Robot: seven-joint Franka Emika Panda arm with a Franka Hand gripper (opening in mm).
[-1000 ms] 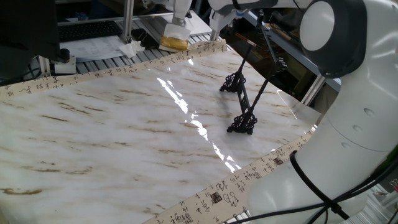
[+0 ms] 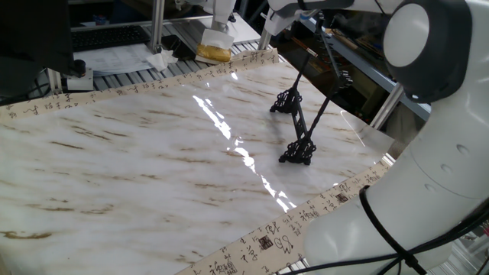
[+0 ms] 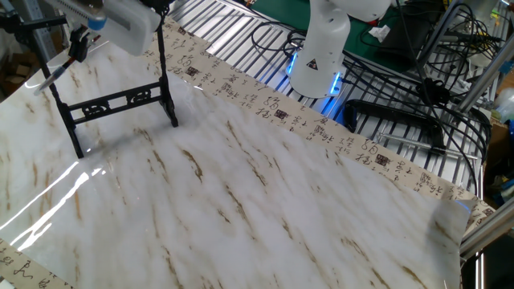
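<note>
A black ornate rack (image 3: 108,103) stands upright on the marbled sheet, with two side posts joined by a low crossbar. In exterior view 1 the same rack (image 2: 298,126) is toward the right side of the sheet. My gripper (image 3: 78,46) is at the upper left of exterior view 2, by the rack's upper part, its white body tilted. A thin brush-like stick (image 3: 55,78) slants down to the left just below the dark fingers. Whether they grip it or it hangs from the rack cannot be made out. In exterior view 1 the fingers cannot be made out.
The marbled sheet (image 3: 265,209) is bare apart from the rack. Paper strips with writing (image 2: 256,237) border it. My own arm's white base (image 3: 317,68) with blue lights stands beyond the far edge, near loose black cables. A yellow-and-white object (image 2: 214,50) lies behind the sheet.
In exterior view 1 my arm's large joint and upper link have shifted slightly to the right since about a second ago. The rack has stayed in place.
</note>
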